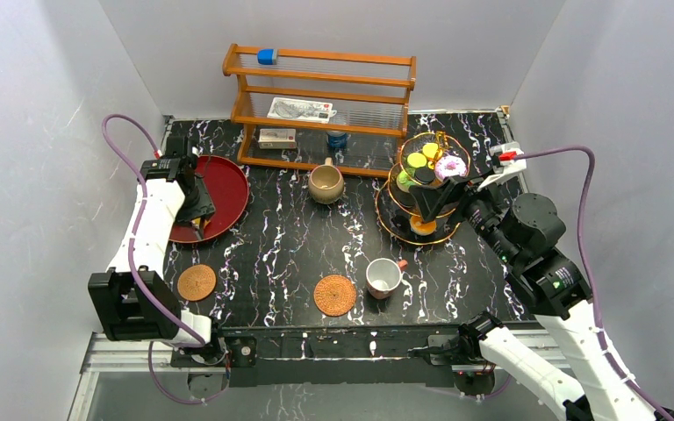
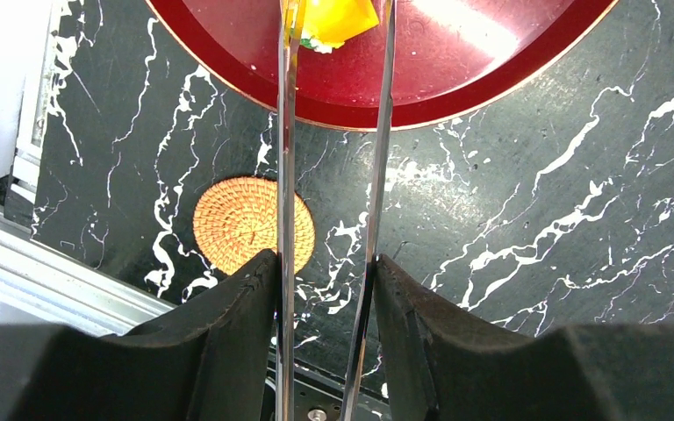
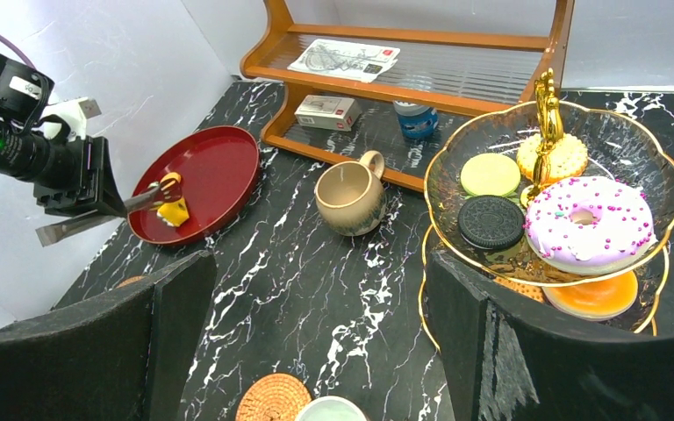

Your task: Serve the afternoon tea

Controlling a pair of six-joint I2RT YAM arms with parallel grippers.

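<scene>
My left gripper is part open over the red plate (image 2: 456, 70), the tongs it holds at a yellow item with green (image 2: 332, 22). My right gripper (image 1: 428, 198) stands open at the gold-rimmed three-tier stand (image 1: 439, 224), which holds a pink donut (image 3: 588, 219), a dark cookie (image 3: 490, 223) and other treats. A beige mug (image 1: 325, 184) stands at the middle back, a white cup (image 1: 383, 281) at the front beside a woven coaster (image 1: 334, 295). Another coaster (image 1: 196, 282) lies left front.
A wooden rack (image 1: 316, 74) at the back holds a blue item, packets, a small box and a blue jar. The central and front-left marble counter is largely clear. Walls bound both sides.
</scene>
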